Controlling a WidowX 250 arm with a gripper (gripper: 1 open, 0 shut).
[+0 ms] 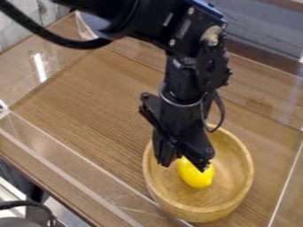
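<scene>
A round wooden bowl (213, 202) sits at the front right of the table with a yellow object (197, 175) inside it. My black gripper (186, 158) reaches down over the bowl, its fingertips just above or against the yellow object, partly covering it. The fingers look close together; whether anything is between them is hard to see.
The wooden table (71, 106) is clear to the left and behind. A pale wall runs along the back right, and dark cables show at the lower left corner beyond the table's edge.
</scene>
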